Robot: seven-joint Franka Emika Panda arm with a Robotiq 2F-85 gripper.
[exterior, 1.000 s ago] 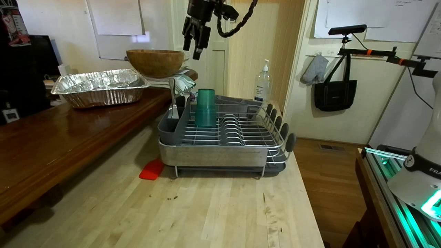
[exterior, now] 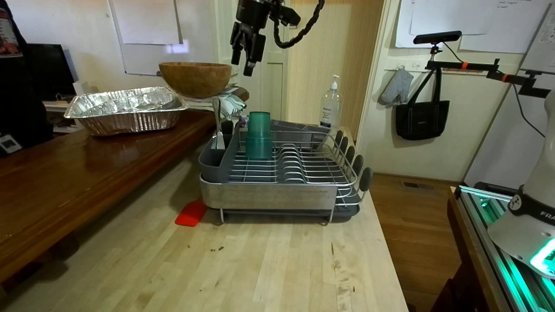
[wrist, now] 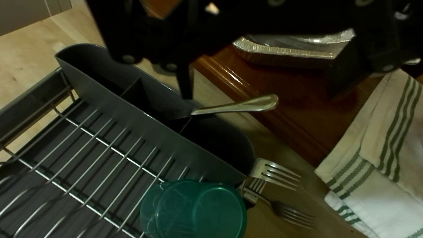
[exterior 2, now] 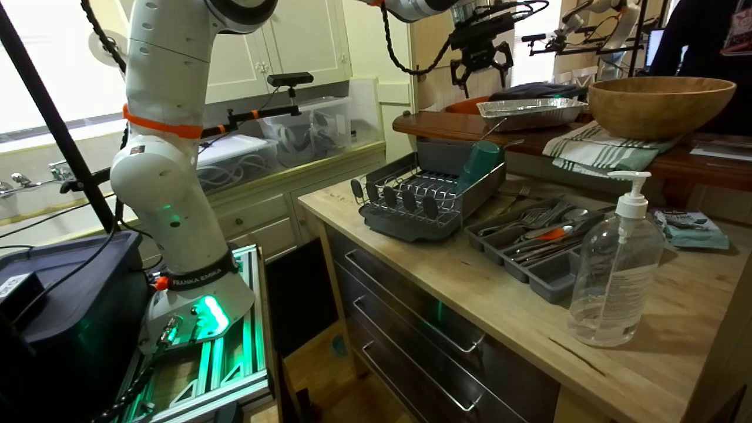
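Note:
High above the dish rack (exterior: pixel 270 196) hangs my gripper (exterior: pixel 243 69), open and empty. In the wrist view its dark fingers (wrist: pixel 185 81) stand wide apart over the rack's grey utensil holder (wrist: pixel 158 126). A single silver utensil (wrist: pixel 238 105) leans out of that holder, its handle up and its lower end hidden inside. Beside the holder, on the wire rack, a green cup (wrist: pixel 220 212) rests upside down. Two forks (wrist: pixel 275 174) show past the holder's end in the wrist view.
A grey cutlery tray (exterior 2: pixel 539 271) and a pump bottle (exterior 2: pixel 613 282) stand on the counter beyond the rack. The raised wooden ledge bears a foil pan (exterior: pixel 127 120), a wooden bowl (exterior: pixel 195 79) and a striped towel (exterior 2: pixel 599 149). A red spatula head (exterior: pixel 190 213) lies by the rack. The front counter is clear.
My gripper has sunk very slightly and stays open. The person at the left edge has shifted. The rack, cup and utensil look unmoved.

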